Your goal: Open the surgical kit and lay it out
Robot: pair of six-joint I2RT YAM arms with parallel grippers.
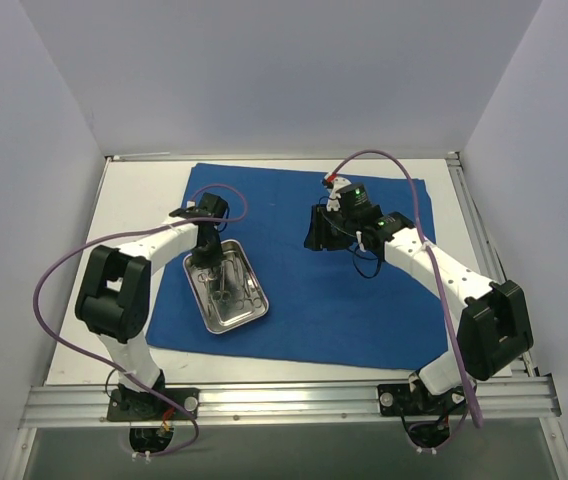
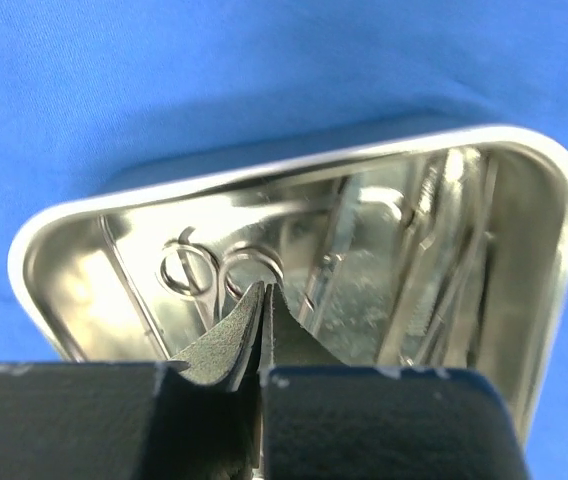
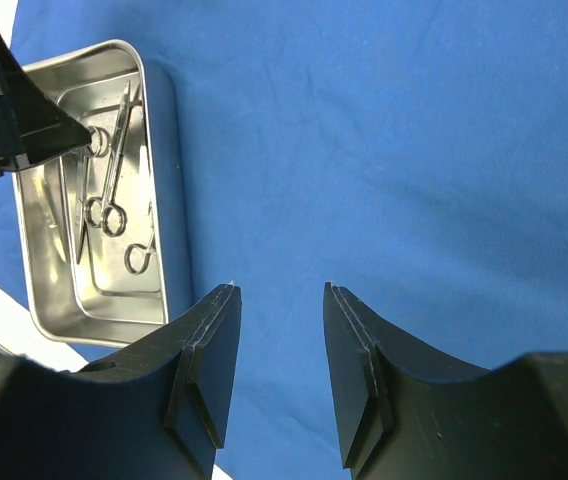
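The metal tray (image 1: 216, 326) lies on the left part of the blue cloth (image 1: 304, 310), holding scissors and other slim steel instruments. My left gripper is shut and points down into the tray, its tips just by the ring handles (image 2: 190, 270) of one instrument. Whether anything thin is pinched between those tips, I cannot tell. In the right wrist view, the same left gripper reaches over the tray (image 3: 168, 200) close to scissor rings (image 3: 96, 141). Over bare cloth to the right, my right gripper stands open with nothing between its fingers.
Clear blue cloth (image 3: 414, 170) spreads from the middle of the table to the right. White table (image 1: 114, 215) shows along the left side. Grey walls (image 1: 274, 80) enclose the back and sides.
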